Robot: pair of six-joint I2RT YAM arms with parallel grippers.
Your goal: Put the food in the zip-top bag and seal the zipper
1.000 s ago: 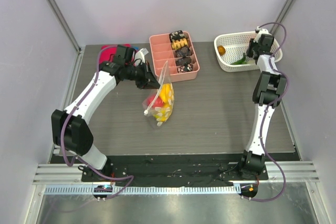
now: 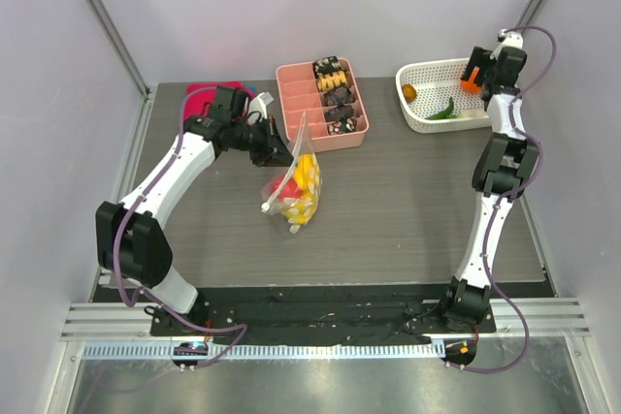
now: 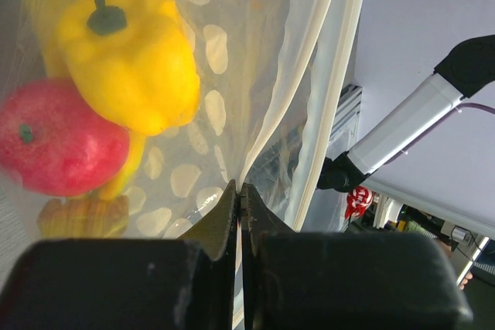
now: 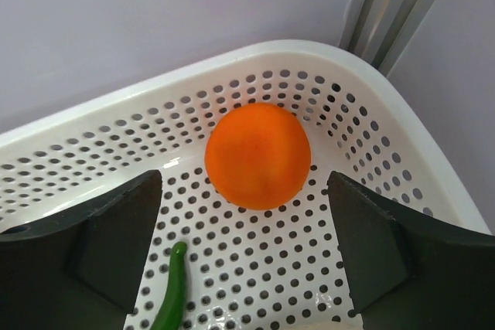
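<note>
The zip bag (image 2: pixel 296 191) stands mid-left on the table, holding a yellow pepper (image 3: pixel 128 56), a red fruit (image 3: pixel 66 141) and other food. My left gripper (image 2: pixel 281 156) is shut at the bag's zipper edge (image 3: pixel 271 113). At the back right, my right gripper is open above the white perforated basket (image 2: pixel 427 75), its fingers either side of an orange fruit (image 4: pixel 257 152) lying near the basket's corner. A green vegetable (image 4: pixel 174 287) lies nearby in the basket, along with a brown round item (image 2: pixel 409 93).
A pink divided bin (image 2: pixel 296 94) with several items sits at the back centre. A red object (image 2: pixel 204 94) lies behind my left arm. The middle and right front of the table are clear.
My right gripper has moved toward the back right corner of the basket, and more of the orange fruit shows beneath it. The left arm and bag are essentially still.
</note>
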